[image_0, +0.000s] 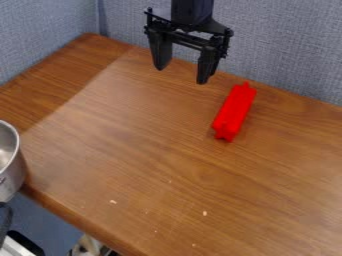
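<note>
My black gripper (183, 58) hangs at the top centre over the back of the wooden table, its two fingers spread wide and open with nothing between them. To the right of it and a little nearer, a red elongated object (233, 112) lies on the table, apart from the fingers.
A metal container (7, 160) is cut off at the left edge. The wooden table (160, 180) is otherwise clear across its middle and front. Grey padded walls (287, 50) bound it at the back and left; the table's front-left edge drops to a darker area.
</note>
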